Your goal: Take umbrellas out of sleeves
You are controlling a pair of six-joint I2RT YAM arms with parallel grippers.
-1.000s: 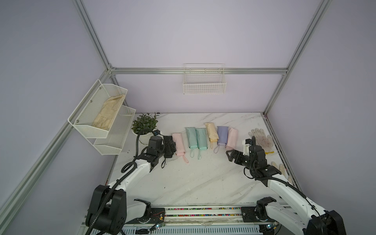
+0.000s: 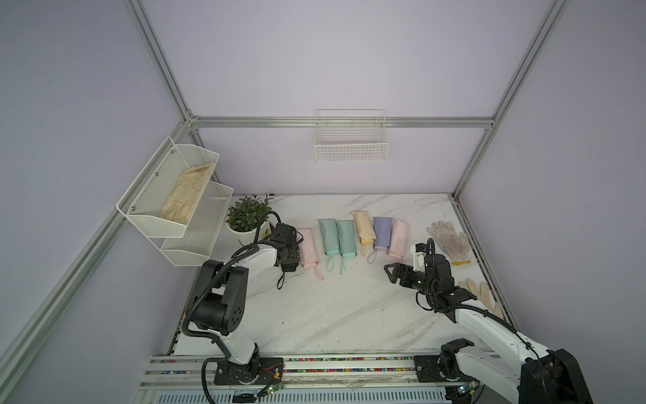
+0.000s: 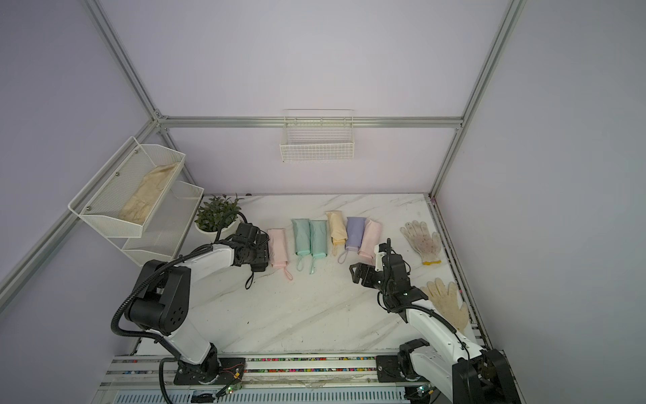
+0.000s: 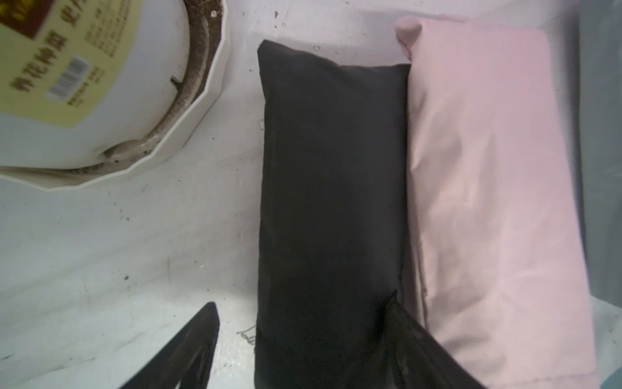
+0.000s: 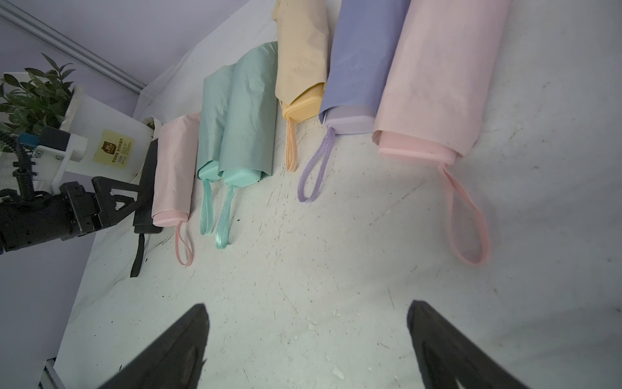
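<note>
Umbrellas in sleeves lie in a row: black (image 4: pixel 330 194), pink (image 4: pixel 492 194), two mint (image 5: pixel 249 110), yellow (image 5: pixel 302 45), lilac (image 5: pixel 362 58) and pink (image 5: pixel 440 77), several with wrist loops showing. My left gripper is over the black umbrella at the left end, fingers apart, one on each side near its lower part; its right finger touches or nearly touches the fabric. My right gripper stands open and empty over bare table, in front of the right-hand pink umbrella.
A potted plant (image 2: pixel 245 215) stands behind-left of the black umbrella, close to it. Wire shelves (image 2: pixel 154 222) hang on the left wall, a basket (image 2: pixel 350 151) at the back. Gloves (image 3: pixel 420 239) lie at right. The front middle table is clear.
My left arm has moved forward and its gripper has turned to come down around the black umbrella. My right arm has shifted only slightly.
</note>
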